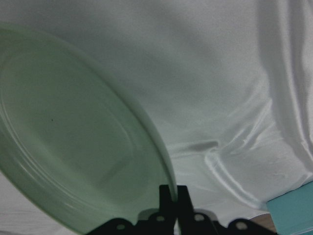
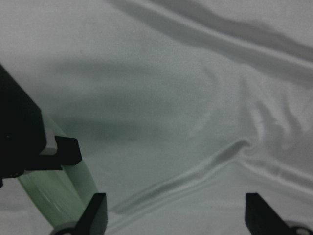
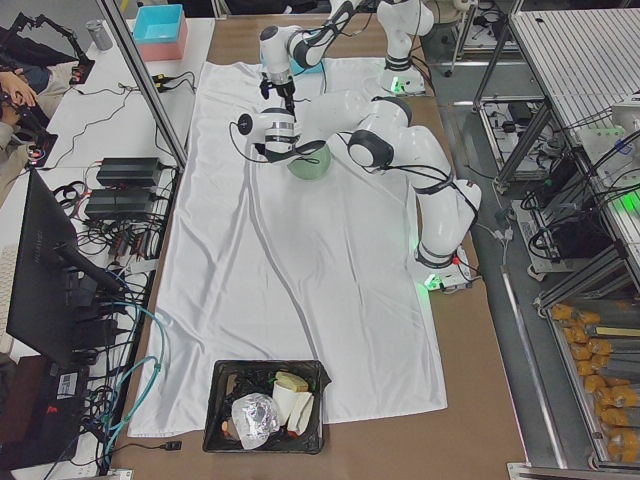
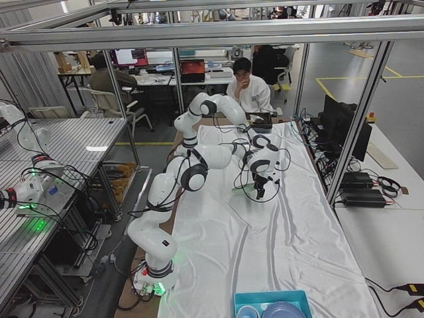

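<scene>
A pale green plate is partly hidden under an arm on the white cloth. In the left wrist view the plate fills the left side, and my left gripper has its fingertips closed on its rim. In the right wrist view my right gripper is open, fingers wide apart over the cloth, with part of the green plate at left beside another black gripper part.
A black crate with foil and other items sits at one end of the cloth. A blue tray holding dishes stands at the other end. Much of the cloth is bare.
</scene>
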